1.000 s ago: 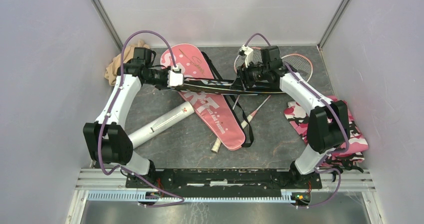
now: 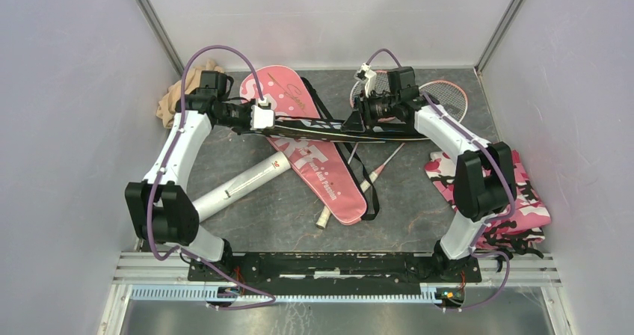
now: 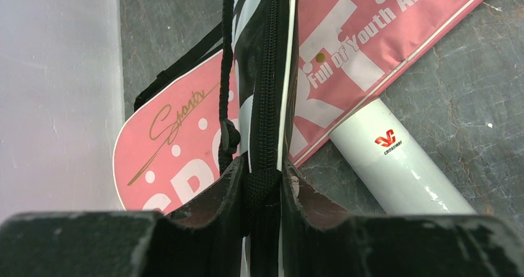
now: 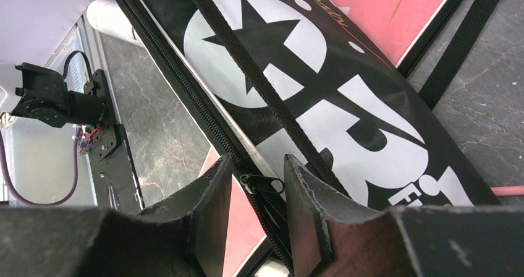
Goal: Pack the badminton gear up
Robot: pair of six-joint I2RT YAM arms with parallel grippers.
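A long black bag (image 2: 314,128) with white print is stretched sideways above the pink cover (image 2: 329,188). My left gripper is shut on the narrow left end of the black bag, beside its zipper (image 3: 269,79). Toward the bag's right half, my right gripper stands part open. Between its spread fingers are the zipper track and a thin black pull loop (image 4: 262,183). Whether the fingers touch the loop, I cannot tell. A white tube (image 2: 239,186) lies at the left. Two racket heads show behind the right arm, one of them a racket (image 2: 446,99) with a pinkish frame.
Pink patterned cloth (image 2: 527,208) is heaped at the right, and beige cloth (image 2: 173,103) at the back left. A racket handle (image 2: 323,217) sticks out beside the pink cover's near end. Grey floor (image 2: 404,215) is bare at the front right.
The right arm has shifted slightly along the black bag. My left arm, the bag's left end and the things on the floor stay where they were.
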